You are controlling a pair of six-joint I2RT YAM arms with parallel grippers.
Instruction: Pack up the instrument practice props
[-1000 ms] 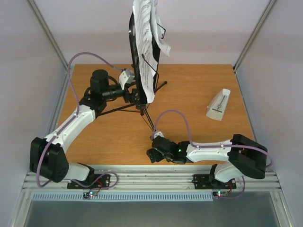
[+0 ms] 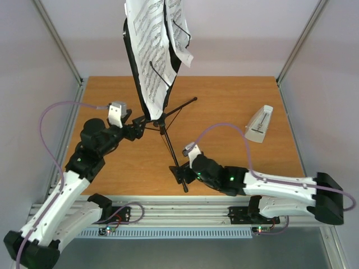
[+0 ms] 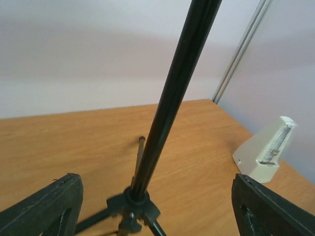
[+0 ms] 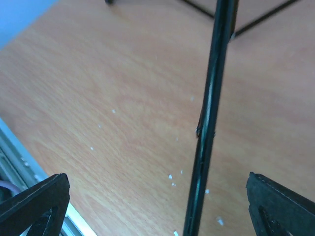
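A black music stand bearing sheet music [image 2: 150,50] stands tilted on the wooden table, its tripod legs [image 2: 183,105] spread. In the left wrist view its thick black pole [image 3: 173,93] rises between the wide-apart fingers of my open left gripper; whether they touch it cannot be told. From above, the left gripper [image 2: 134,128] is just left of the tripod hub. My right gripper [image 2: 183,172] is at the near leg, low over the table. In the right wrist view that leg [image 4: 206,128] runs between its open fingers, apart from both.
A white metronome [image 2: 259,123] stands on the right side of the table [image 2: 224,101]. Bare wood lies between it and the stand. A metal rail [image 2: 185,204] borders the table's front edge.
The stand's top has swung left and its music now faces the camera more. My left arm drew back left and down; the right gripper shifted slightly, with the near leg now showing past it.
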